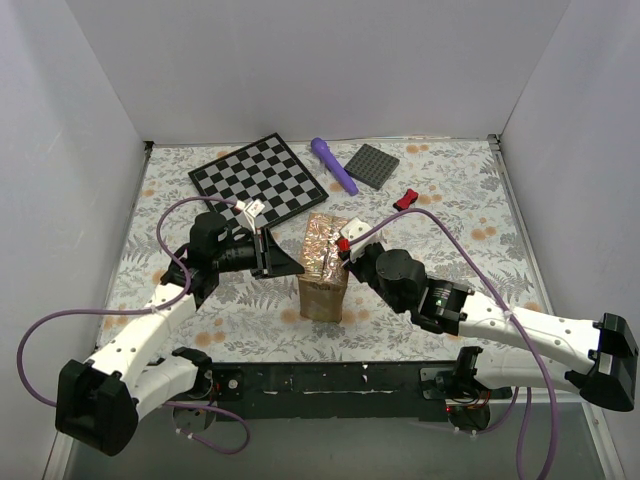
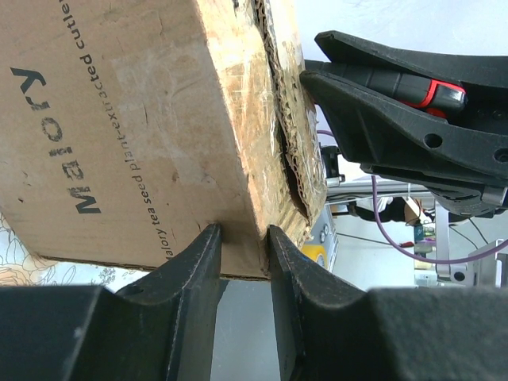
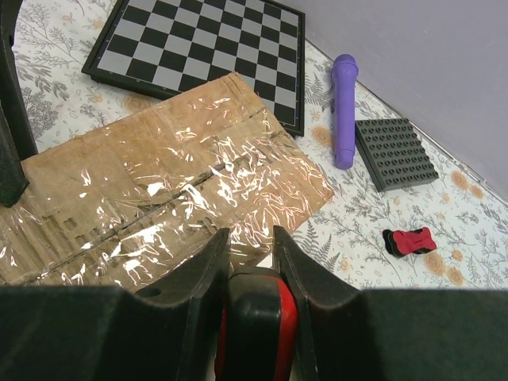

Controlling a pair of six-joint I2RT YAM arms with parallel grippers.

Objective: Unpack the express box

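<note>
A tape-covered cardboard box (image 1: 322, 258) stands mid-table between both arms. In the right wrist view, shiny clear tape lies over its top (image 3: 186, 178), with a dark seam running across. The left wrist view shows a gap (image 2: 295, 186) along the seam at the box's end. My left gripper (image 1: 301, 269) is at the box's near left corner; its fingers (image 2: 200, 266) are part open, with the corner edge between the tips. Whether they press on it is unclear. My right gripper is shut on a black-and-red cutter (image 3: 255, 321), held against the box's top right side; its blade is hidden.
Behind the box lie a chessboard (image 1: 258, 178), a purple microphone (image 1: 333, 165), a dark grey studded plate (image 1: 371, 166) and a small red-and-black object (image 1: 406, 200). Patterned table is free at the right and front left.
</note>
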